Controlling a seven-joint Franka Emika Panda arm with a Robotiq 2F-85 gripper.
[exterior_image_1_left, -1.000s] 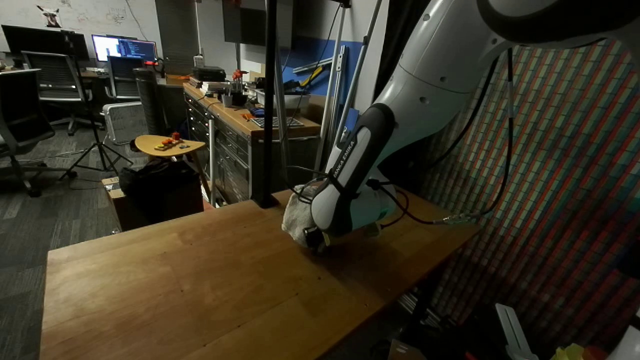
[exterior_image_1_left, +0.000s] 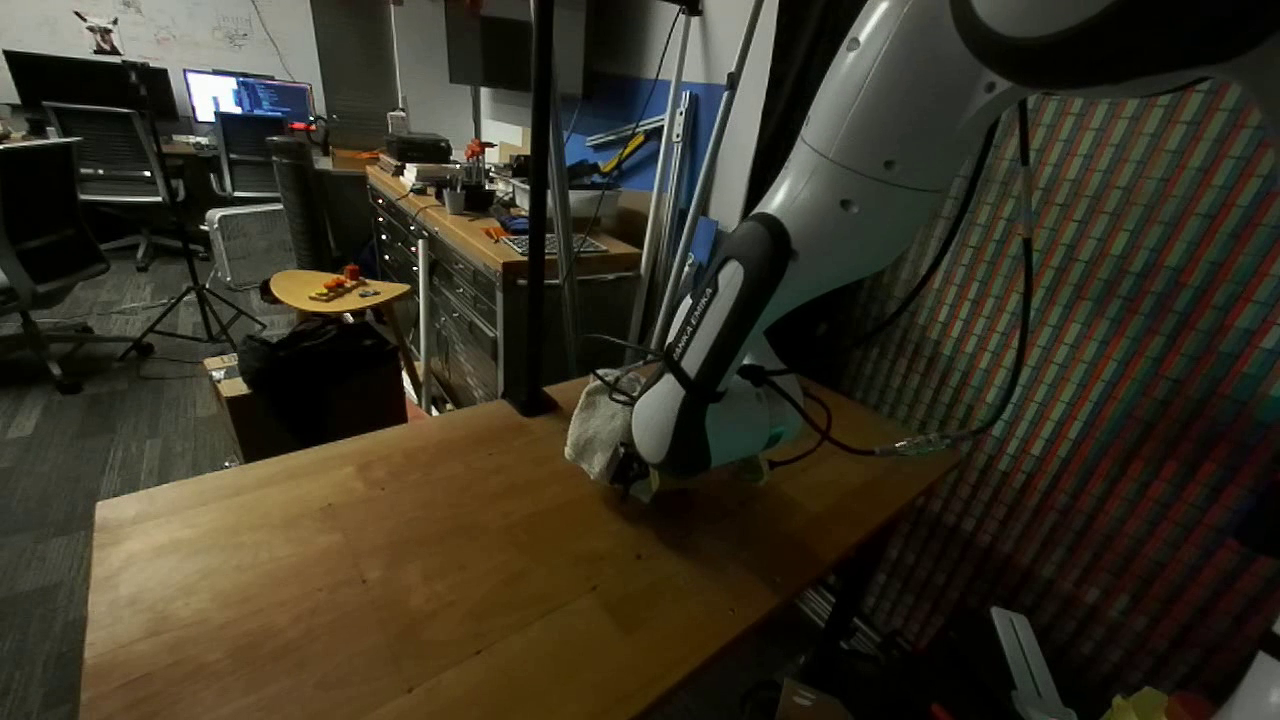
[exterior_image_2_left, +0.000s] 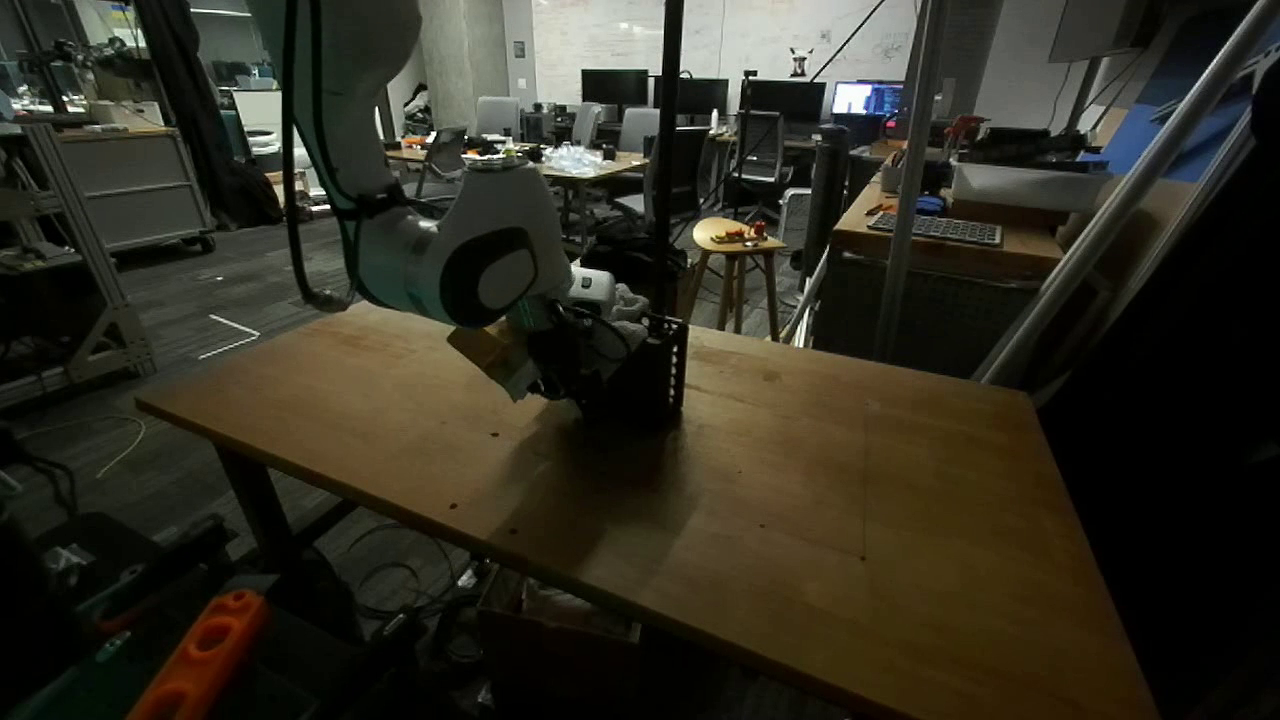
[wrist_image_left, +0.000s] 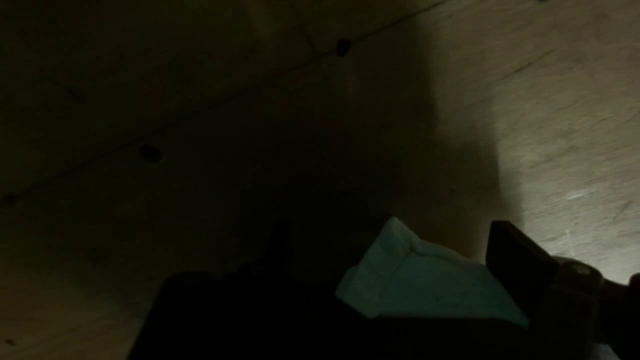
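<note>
A pale, crumpled cloth (exterior_image_1_left: 596, 430) is at the far side of the wooden table, partly hidden behind the arm in exterior view 1. In exterior view 2 the greyish cloth (exterior_image_2_left: 626, 308) shows at the top of a dark perforated holder (exterior_image_2_left: 666, 370). My gripper is low over the tabletop, close by the cloth, and its fingers stand open. Between the dark fingers in the wrist view lies a pale cloth corner (wrist_image_left: 432, 288); deep shadow hides the other side, and I cannot tell whether they touch.
The wooden table (exterior_image_1_left: 360, 576) is bare across its near and left parts. A black upright post (exterior_image_1_left: 536, 240) rises at its far edge. Cables (exterior_image_1_left: 828, 438) loop from the wrist. A small stool (exterior_image_1_left: 339, 292) with colourful items stands beyond the table.
The arm's wrist has shifted slightly right in exterior view 1. The cloth stays in nearly the same spot, its outline a little different, with more of it showing beside the wrist.
</note>
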